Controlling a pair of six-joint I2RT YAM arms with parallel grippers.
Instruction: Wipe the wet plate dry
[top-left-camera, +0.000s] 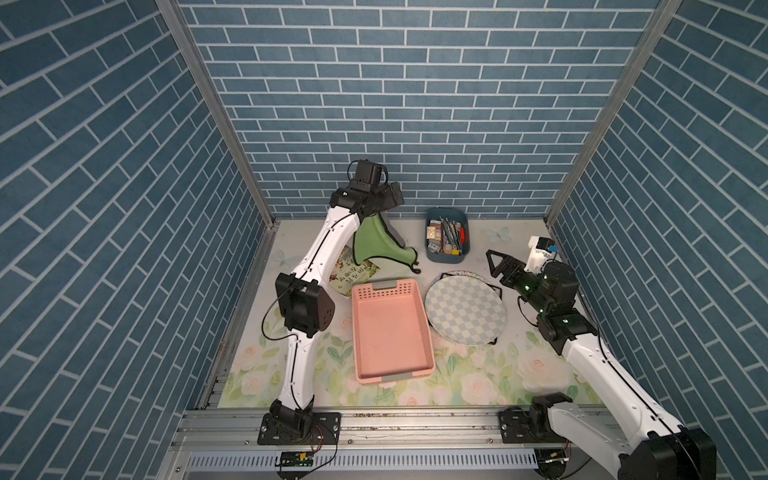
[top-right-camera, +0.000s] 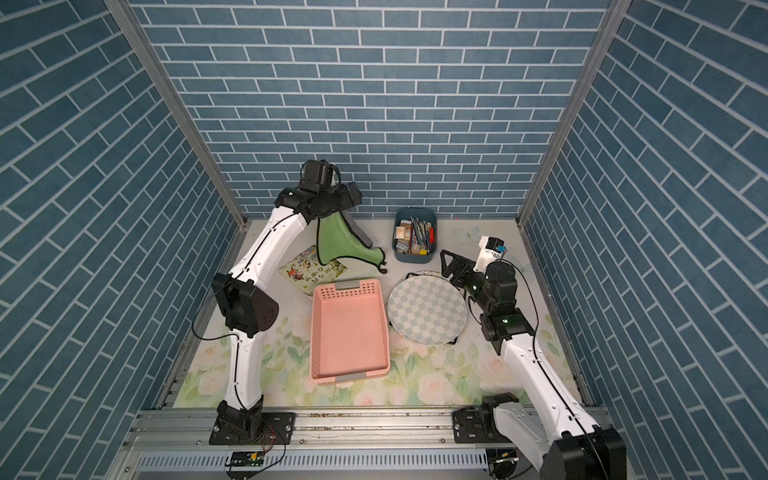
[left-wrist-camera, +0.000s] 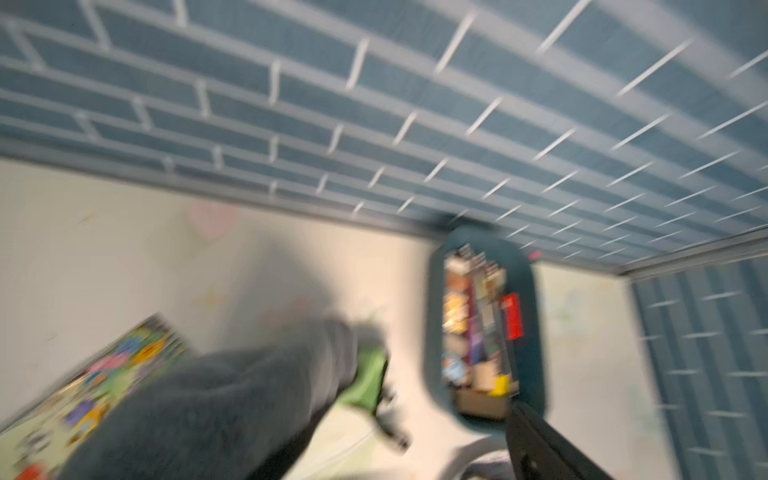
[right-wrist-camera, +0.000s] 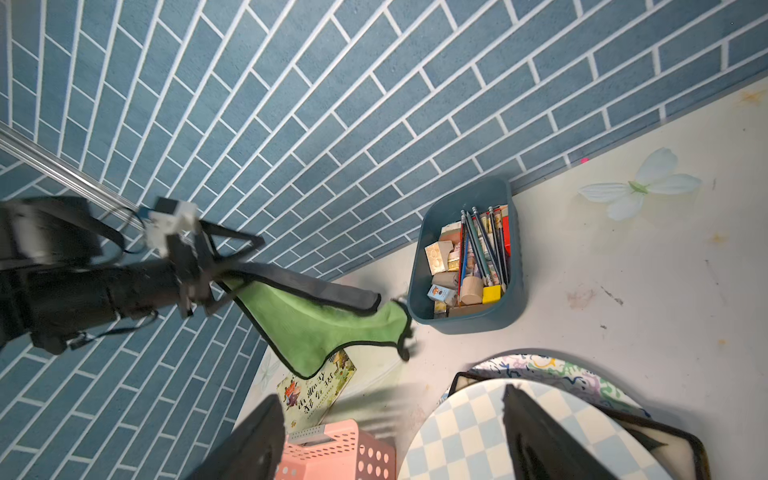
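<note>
A green-and-grey cloth with black edging (top-left-camera: 376, 242) hangs in the air from my left gripper (top-left-camera: 393, 197), near the back wall. In the left wrist view, the blurred grey side of the cloth (left-wrist-camera: 216, 404) drapes over one finger. The opposite finger (left-wrist-camera: 548, 448) stands well away from it, so that gripper is open. The round, pale checkered plate (top-left-camera: 465, 310) lies flat at right of centre; water on it cannot be made out. Over the plate's far right side is my right gripper (top-left-camera: 501, 267), its fingers (right-wrist-camera: 532, 436) apart and nothing between them.
Left of the plate stands an empty pink basket (top-left-camera: 392, 332). A blue bin (top-left-camera: 446, 257) of pencils and small blocks sits behind the plate. A patterned booklet (top-left-camera: 345, 274) lies on the table below the cloth. The front table strip is clear.
</note>
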